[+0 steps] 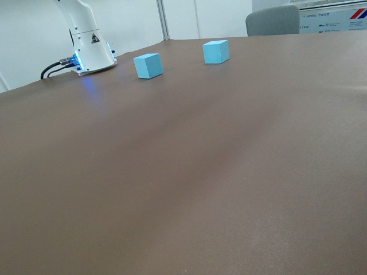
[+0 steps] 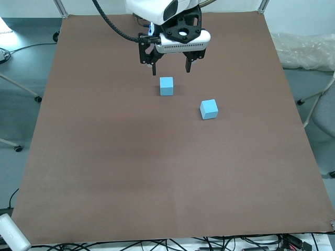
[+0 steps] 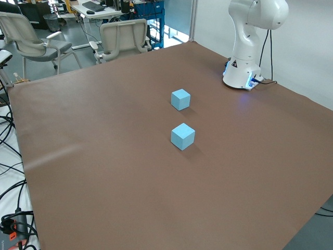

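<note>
Two light blue cubes rest on the brown table. In the left view one cube (image 2: 166, 86) sits just below my gripper (image 2: 170, 70), the other cube (image 2: 209, 109) lower and to its right. Both also show in the top view (image 1: 148, 66) and the right view (image 3: 182, 136). My black gripper hangs at the far edge in the left view, its two fingers spread apart with nothing between them. The top and right views show the white arm base but not the gripper.
The brown tabletop (image 2: 167, 172) is otherwise clear. Cables run along its edges, chairs stand beyond it, and crumpled plastic (image 2: 303, 49) lies behind it at the right.
</note>
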